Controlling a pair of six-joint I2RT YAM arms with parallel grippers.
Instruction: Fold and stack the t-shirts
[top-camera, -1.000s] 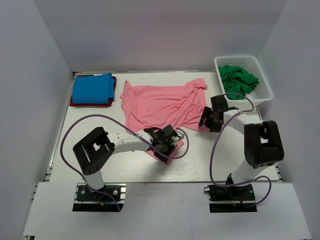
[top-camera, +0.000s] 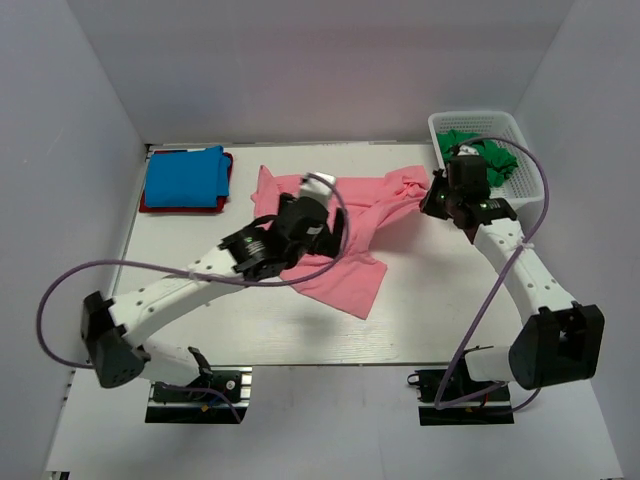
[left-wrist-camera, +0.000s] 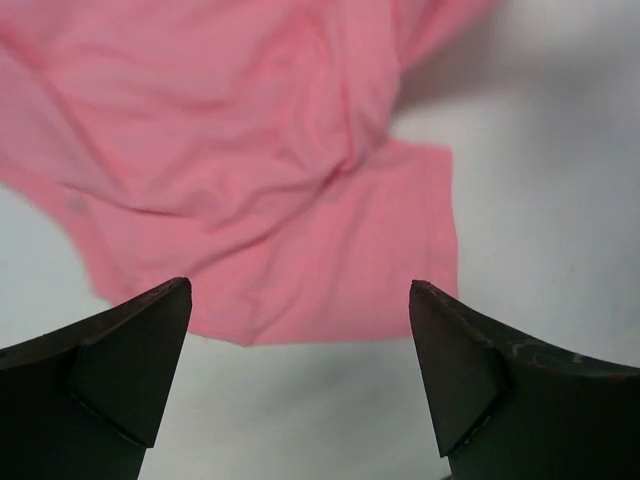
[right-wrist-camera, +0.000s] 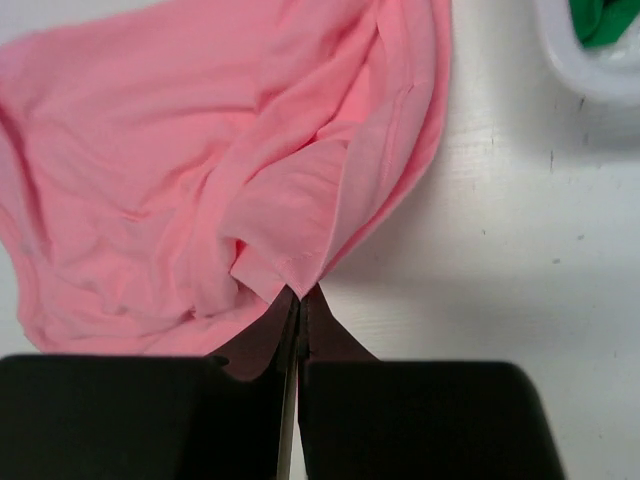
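A rumpled pink t-shirt (top-camera: 340, 280) lies spread over the middle of the table, with a squarish flap toward the front. My left gripper (top-camera: 325, 235) hovers above it, its dark fingers apart in the left wrist view with nothing between them. My right gripper is shut at the shirt's right end; a ridge of pink fabric (right-wrist-camera: 310, 240) runs up from its fingertips and looks pinched there, slightly raised.
A folded blue shirt (top-camera: 185, 175) lies on a red one (top-camera: 175, 208) at the back left. A white basket (top-camera: 520, 135) holding green cloth (top-camera: 495, 155) stands at the back right. The front of the table is clear.
My right gripper has shut and moved back with the shirt's right side. My left gripper has risen from the front flap and moved toward the back.
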